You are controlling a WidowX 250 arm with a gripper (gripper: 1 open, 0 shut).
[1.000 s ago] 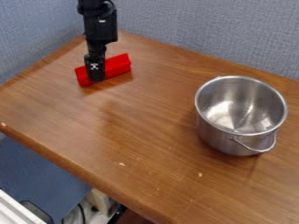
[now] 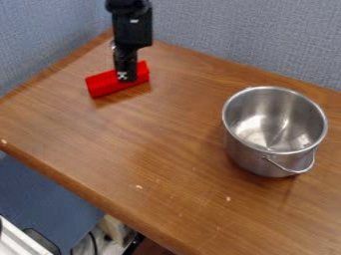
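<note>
A red bar-shaped object (image 2: 104,86) lies on the wooden table toward the back left. My black gripper (image 2: 126,74) points down just over its middle to right end, partly covering it from this view. The gripper looks shut, and I see nothing held up between its fingers; whether it touches the red object is hard to tell.
A large steel pot (image 2: 273,127) with a wire handle stands on the right side of the table. The middle and front of the table are clear. Grey-blue padded walls line the back and left, and the table's front-left edge drops to the floor.
My gripper has moved slightly right and up along the red object since about a second ago. The red object and the pot look to be in the same places.
</note>
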